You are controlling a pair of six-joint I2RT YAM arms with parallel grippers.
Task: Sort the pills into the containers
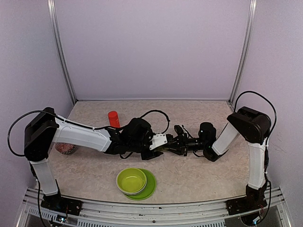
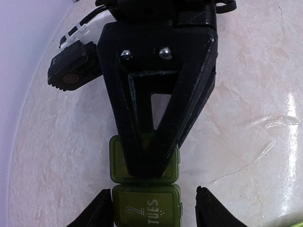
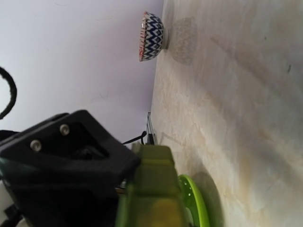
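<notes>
A green translucent pill organizer, one lid marked "2 TUES", is held above the table by my right gripper, shut on it; in the right wrist view it fills the lower middle, blurred. My left gripper is part open, its fingertips either side of the TUES compartment, the right one apart from it. Both grippers meet at the middle of the top view. No pills can be made out.
A green bowl on a green plate (image 1: 149,190) sits at front centre. A red cylinder (image 1: 113,118) stands at back left, a patterned bowl (image 3: 152,37) at left, partly behind the left arm. The back and front right of the table are clear.
</notes>
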